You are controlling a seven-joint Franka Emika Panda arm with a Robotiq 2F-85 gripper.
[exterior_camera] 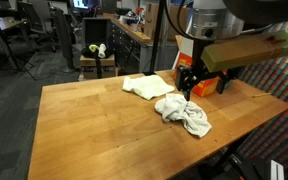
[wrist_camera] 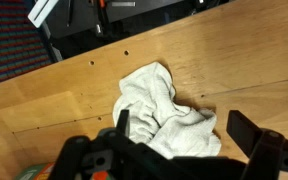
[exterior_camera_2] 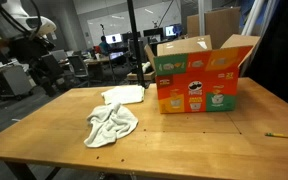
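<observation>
A crumpled white cloth [exterior_camera: 186, 113] lies on the wooden table, near its edge on the robot's side. In the wrist view the cloth [wrist_camera: 166, 117] spreads below my gripper, whose dark fingers stand wide apart with bare space between them. Exterior view 1 has the gripper [exterior_camera: 205, 82] above the table and over the cloth, not touching it. A second white cloth [exterior_camera: 147, 86], lying flatter, rests farther back; exterior view 2 also shows this flatter cloth [exterior_camera_2: 124, 94] behind the crumpled cloth [exterior_camera_2: 111, 122].
An open red and green cardboard box [exterior_camera_2: 197, 80] stands on the table near both cloths. A pencil-like yellow stick [exterior_camera_2: 282, 136] lies off to the side of the box. Much of the wooden table [exterior_camera: 84, 125] is bare.
</observation>
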